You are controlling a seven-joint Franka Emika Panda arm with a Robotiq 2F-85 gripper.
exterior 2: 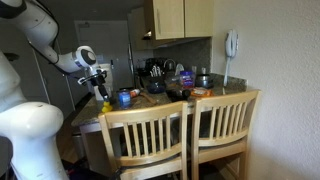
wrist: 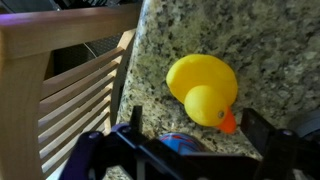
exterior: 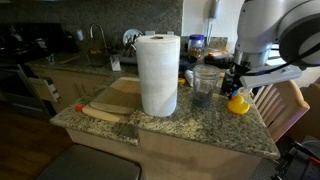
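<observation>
A yellow rubber duck (wrist: 198,78) with an orange beak sits on the speckled counter. In exterior view 1 the same duck (exterior: 239,105) is near the counter's right end, by the chair. My gripper is open above the counter; in the wrist view the duck's head shows just ahead of the gap between its fingers. A rounded blue-and-red thing (wrist: 181,143) shows low in that gap, partly cut off by the gripper; I cannot tell what it is. From exterior view 2, the duck (exterior 2: 106,107) appears small beneath the arm.
A wooden chair (wrist: 75,95) stands close against the counter edge. Left of the duck are a clear jar (exterior: 205,84) and a tall paper towel roll (exterior: 158,78). A cutting board (exterior: 118,96) lies farther left. Bare counter (exterior: 205,122) lies in front of the jar.
</observation>
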